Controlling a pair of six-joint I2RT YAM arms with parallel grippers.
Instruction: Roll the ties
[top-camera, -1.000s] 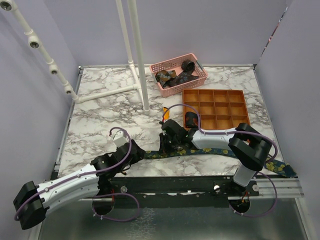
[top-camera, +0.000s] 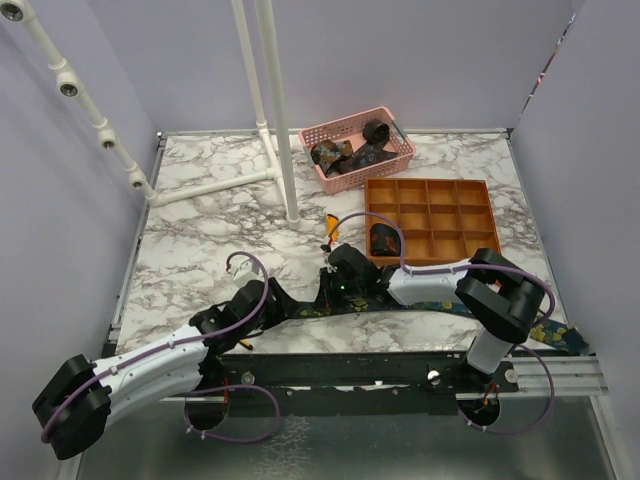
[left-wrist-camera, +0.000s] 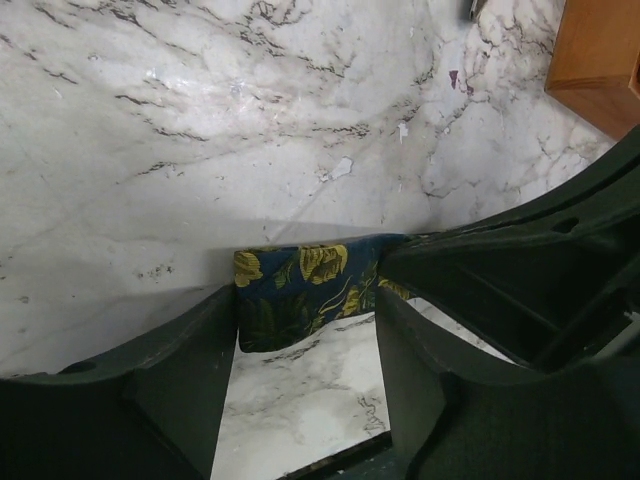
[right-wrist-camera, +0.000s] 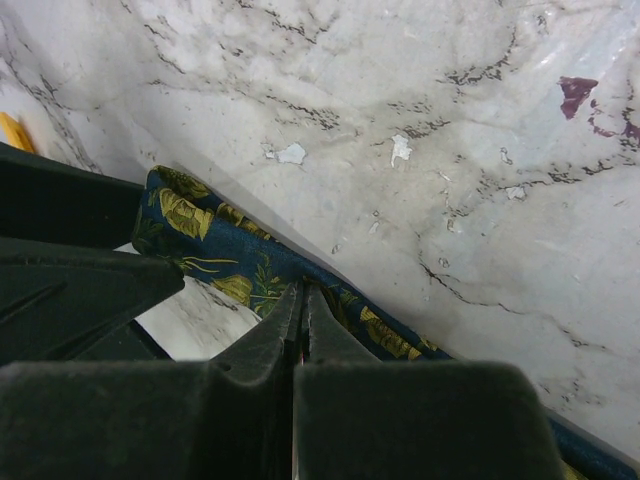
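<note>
A dark navy tie with gold flowers (top-camera: 556, 334) lies stretched along the front of the marble table, its tail at the right edge. In the left wrist view its folded left end (left-wrist-camera: 290, 290) sits between the fingertips of my open left gripper. My right gripper is shut, its tips pressed on the tie just right of that end, with no clear sign of cloth between them. In the top view the left gripper (top-camera: 285, 305) is at the tie's left end, close beside the right gripper (top-camera: 325, 298).
A wooden compartment box (top-camera: 445, 200) with a dark roll in one compartment stands behind the right arm. A pink basket (top-camera: 340, 178) of dark ties is at the back, near white pipes. A small yellow object (top-camera: 332, 222) lies by the box. The back left table is clear.
My left gripper has moved slightly right and forward toward the tie's end. The right arm has shifted very slightly; the tie looks much the same.
</note>
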